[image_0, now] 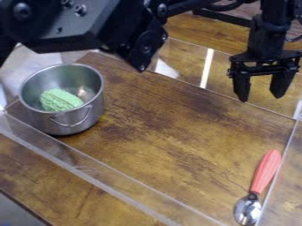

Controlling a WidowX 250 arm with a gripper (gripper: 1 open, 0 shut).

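Observation:
A steel pot (83, 88) at the left holds a green textured object (59, 100). A spoon with a pink handle and a steel head (259, 187) lies at the lower right. My black gripper (260, 79) is at the upper right, open with nothing between its fingers, above the far part of the board, well away from both pot and spoon.
A wooden board (154, 150) with clear plastic edging covers the workspace; its middle is free. A large dark arm part fills the top left, close to the camera, hiding what is behind it.

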